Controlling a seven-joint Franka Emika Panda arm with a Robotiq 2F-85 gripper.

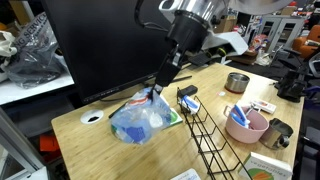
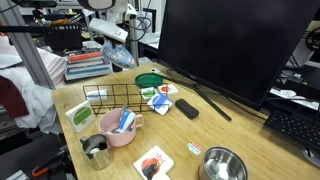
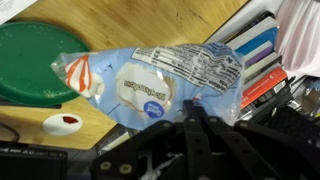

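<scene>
A clear, crinkled plastic bag with blue and orange print [image 3: 150,85] hangs in the air from my gripper [image 1: 158,90]. In the wrist view the shut fingertips [image 3: 192,112] pinch the bag's near edge. Exterior view 2 shows the bag [image 2: 118,52] above the far left end of the table, just below the gripper. Under it in exterior view 1, the green plate [image 3: 35,60] is mostly hidden; it lies flat on the table.
A black wire rack [image 1: 205,140] stands beside the bag, with a pink bowl [image 1: 250,127] past it. Also on the table are a metal pot [image 2: 222,165], a metal cup [image 2: 97,152] and a black monitor [image 2: 225,50]. Books [image 3: 262,65] stand beyond the table edge.
</scene>
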